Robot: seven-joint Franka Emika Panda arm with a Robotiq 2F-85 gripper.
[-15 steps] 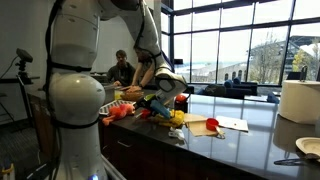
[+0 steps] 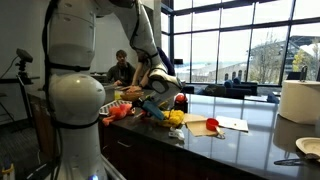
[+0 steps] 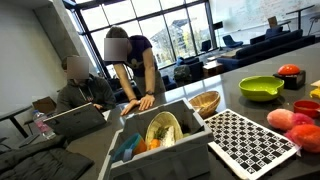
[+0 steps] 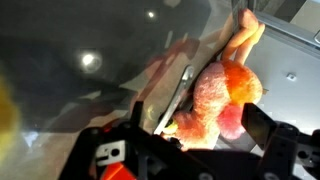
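In the wrist view my gripper stands open, its dark fingers wide apart at the lower left and right. A soft-looking orange and pink toy lies in the space ahead of the fingers, not gripped. Beside it is a thin grey stick-like object. Part of something red shows at the bottom edge. From exterior view 1, the white arm reaches over a cluttered counter end, where yellow items lie; the fingertips are hard to make out there.
Exterior view 2 shows a grey bin with items inside, a checkered tray, a green bowl and a wicker basket. A red cup stands on the counter. Two people are behind. The counter's right middle is largely clear.
Around the cluttered counter end, the arm's lower end has shifted slightly. Other objects look unchanged.
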